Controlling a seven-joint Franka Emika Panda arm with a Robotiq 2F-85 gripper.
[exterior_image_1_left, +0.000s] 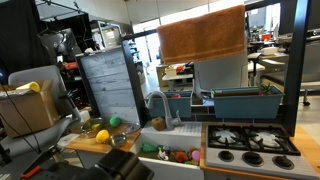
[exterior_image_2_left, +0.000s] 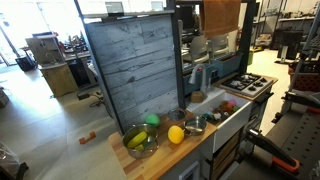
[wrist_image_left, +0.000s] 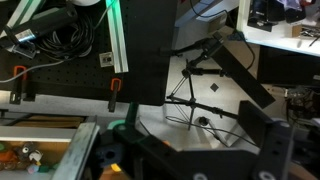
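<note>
Low in the wrist view is the dark body of my gripper, over the tabletop edge and floor. Its fingers merge with black parts, so I cannot tell how far apart they are. On the wooden counter (exterior_image_1_left: 92, 157) lie a yellow ball (exterior_image_1_left: 103, 136) and a green ball (exterior_image_1_left: 115, 121). A metal pot (exterior_image_2_left: 140, 139) with green and yellow items inside stands at the counter's left end in the second exterior view. Several colourful items (exterior_image_1_left: 180, 155) lie in the white sink (exterior_image_1_left: 150, 153).
A grey faucet (exterior_image_1_left: 158, 108) rises behind the sink. The stove (exterior_image_1_left: 252, 147) is to its right, and an orange towel (exterior_image_1_left: 202, 36) hangs above. A grey plank wall (exterior_image_2_left: 137, 72) backs the counter. Cables (wrist_image_left: 70, 38) lie on the black tabletop.
</note>
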